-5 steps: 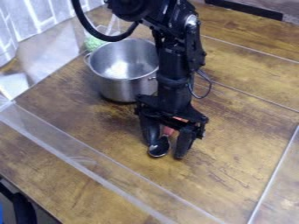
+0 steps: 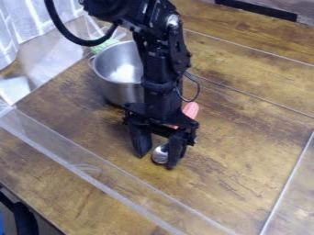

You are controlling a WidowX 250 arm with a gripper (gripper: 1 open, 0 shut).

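Note:
My black gripper (image 2: 159, 153) is low over the wooden table, its two fingers on either side of a small shiny metal object (image 2: 161, 156). Whether the fingers grip it or only flank it, I cannot tell. A pink object (image 2: 190, 110), partly hidden by the gripper, lies just behind it on the right. Behind the arm, a steel bowl (image 2: 114, 72) stands at the back left, partly covered by it.
The wooden table (image 2: 245, 138) is bare to the right and in front. Only transparent strips cross it at the left front and right. A green-and-white item (image 2: 106, 39) sits beyond the bowl.
The gripper has shifted left in the view over the last second, and more of the pink object now shows on its right.

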